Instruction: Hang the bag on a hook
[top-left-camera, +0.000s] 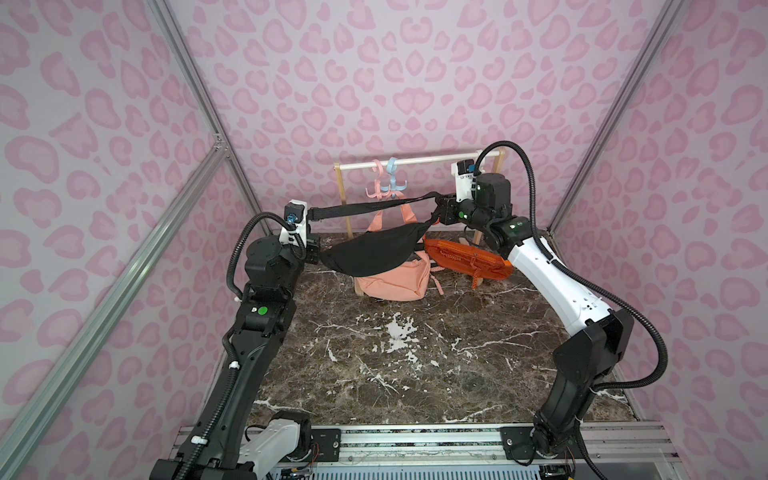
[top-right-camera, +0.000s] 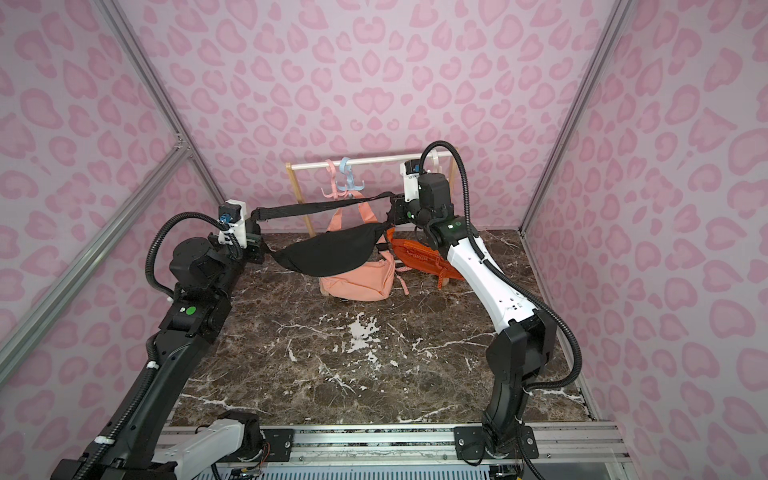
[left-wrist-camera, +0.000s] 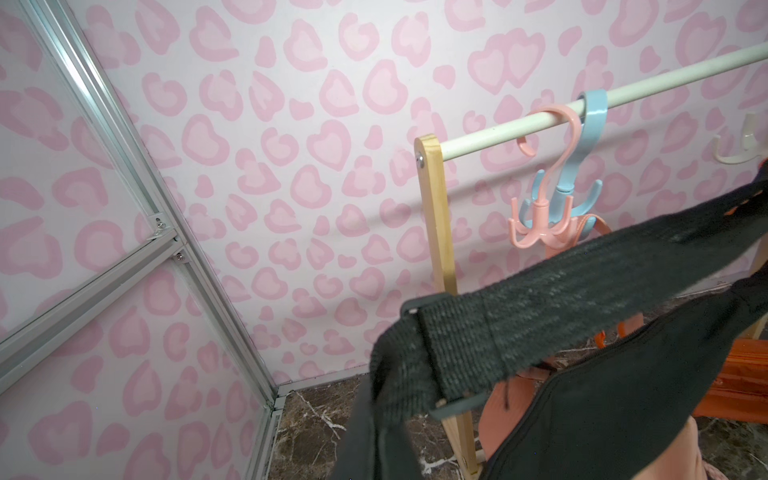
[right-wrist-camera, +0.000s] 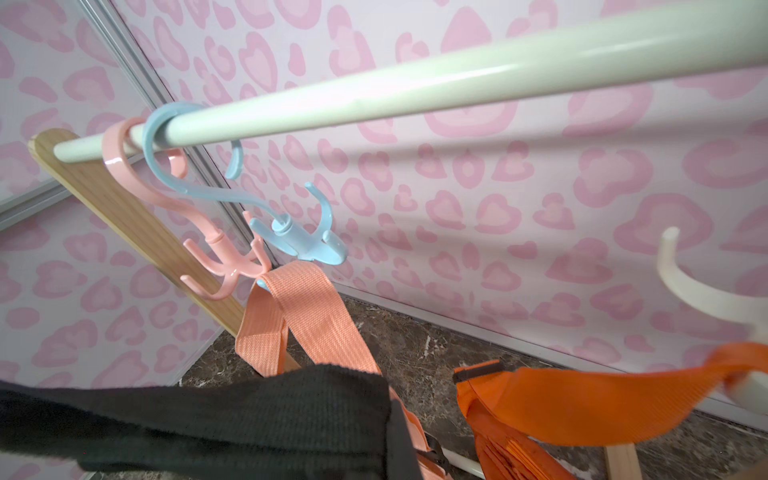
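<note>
A black bag (top-left-camera: 376, 252) hangs stretched in the air between my two arms, its strap (top-left-camera: 360, 209) drawn nearly straight above the pouch. At its left end my left gripper (top-left-camera: 313, 237) is shut on the strap; the left wrist view has the strap (left-wrist-camera: 512, 320) folded over close to the camera. My right gripper (top-left-camera: 445, 210), shut on the other end, is higher and near the rail. Black fabric (right-wrist-camera: 240, 416) covers its fingers in the right wrist view. Pink (left-wrist-camera: 544, 216), blue (right-wrist-camera: 304, 240) and white hooks (right-wrist-camera: 712, 296) hang on the white rail (right-wrist-camera: 416, 88).
A pink bag (top-left-camera: 396, 284) hangs behind the black one by its strap, on the blue hook. An orange bag (top-left-camera: 468, 260) is at the right, its strap (right-wrist-camera: 608, 400) at the white hook. Wooden posts (left-wrist-camera: 438, 216) carry the rail. The front of the floor is clear.
</note>
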